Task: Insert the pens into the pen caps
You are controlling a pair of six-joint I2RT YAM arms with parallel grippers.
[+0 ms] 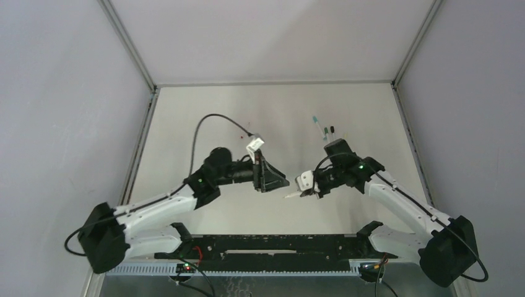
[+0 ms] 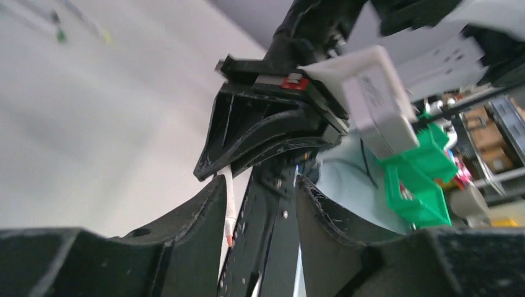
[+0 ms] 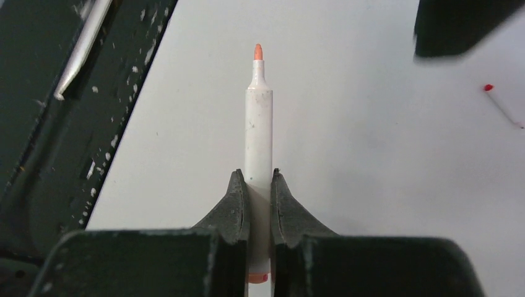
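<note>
My right gripper is shut on an uncapped white pen (image 3: pixel 259 133), whose orange tip points out from the fingers. In the top view that pen sticks out leftward towards my left gripper (image 1: pixel 287 183). The left fingers (image 2: pixel 207 213) stand apart, open, and nothing is held between them. Past them the left wrist view shows the pen (image 2: pixel 229 201) in the other gripper, apart from the left fingers. A dark part of the left gripper fills the upper right of the right wrist view. No loose orange cap shows now.
A teal-capped pen (image 1: pixel 315 119), a green-capped pen (image 1: pixel 326 130) and a black-capped pen (image 1: pixel 332 129) lie at the back, partly behind the right arm. A red-ended pen (image 3: pixel 488 88) lies on the white table (image 1: pixel 186 117) at back left. The table's front middle is clear.
</note>
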